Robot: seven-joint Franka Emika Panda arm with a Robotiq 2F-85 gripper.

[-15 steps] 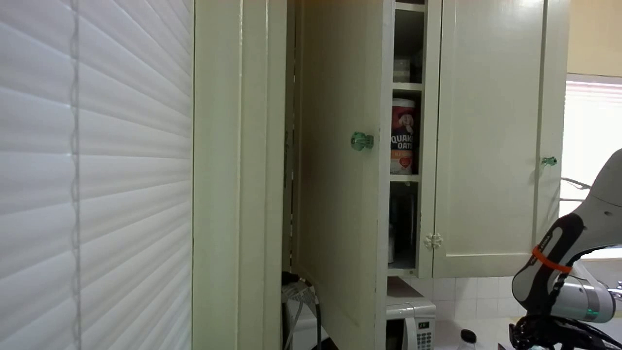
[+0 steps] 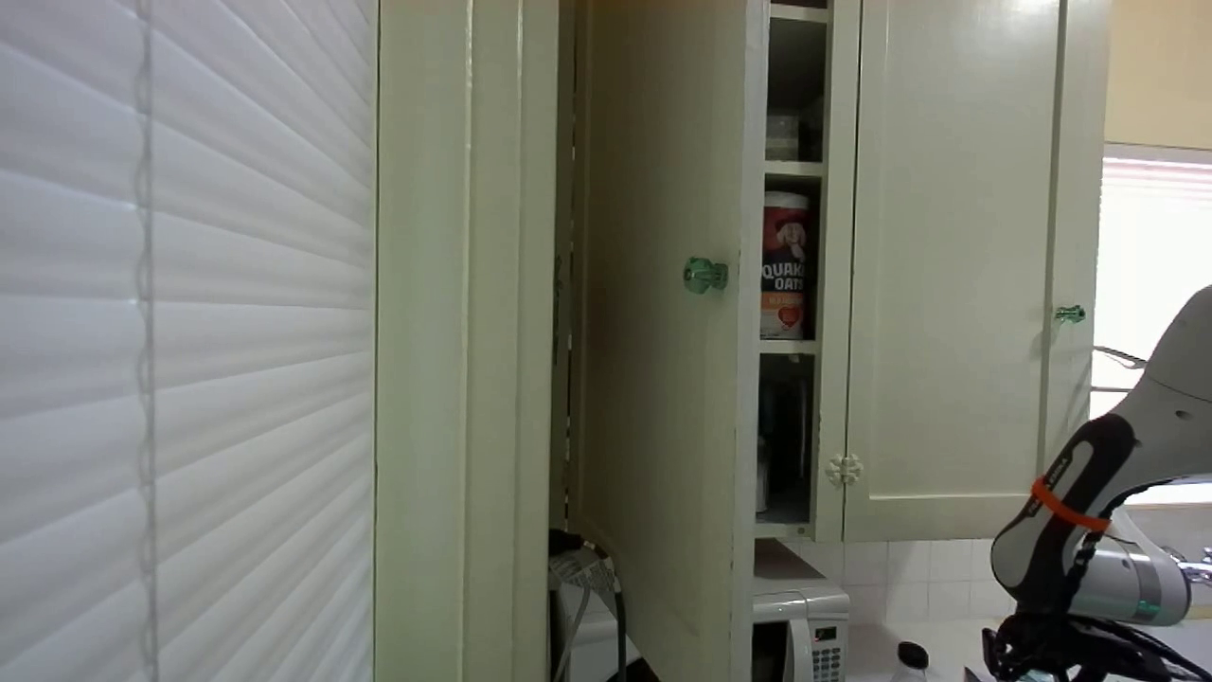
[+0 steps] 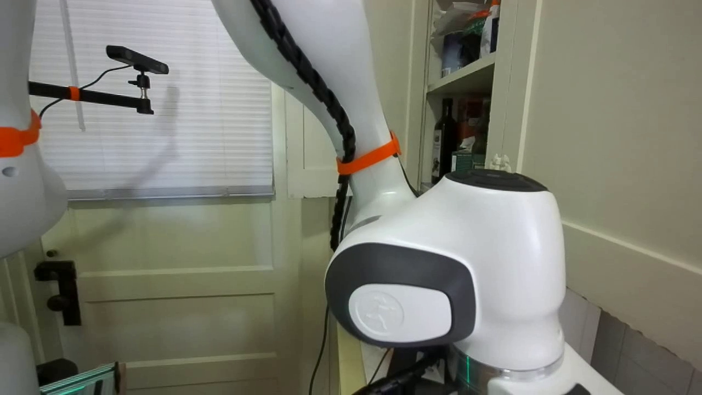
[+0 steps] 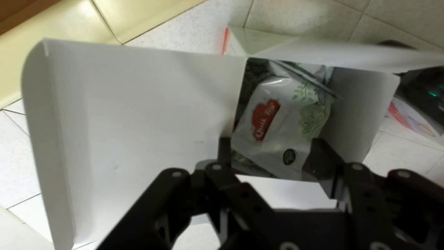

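An open white cardboard box (image 4: 137,121) fills much of the wrist view, with its broad flap spread to the left. Inside lie wrapped packets, the top one a Quik Tea sachet (image 4: 281,118). My gripper is at the box's near side, one finger (image 4: 225,149) by its left edge and the other (image 4: 319,160) by its right. The fingers are held apart by the box between them. In exterior view 1 the arm (image 2: 1062,500) reaches down at the right, its gripper largely out of sight. Exterior view 2 shows only upper arm parts.
A cupboard door (image 2: 665,398) stands open, beside shelves holding an oats canister (image 2: 785,273). Below is a microwave (image 2: 812,625). Under the box runs a tiled counter (image 4: 316,21) with a yellow edge (image 4: 62,41). A dark object (image 4: 424,96) sits right of the box.
In exterior view 1 the arm has shifted slightly left and a little upward. The cupboard door and the shelves look the same.
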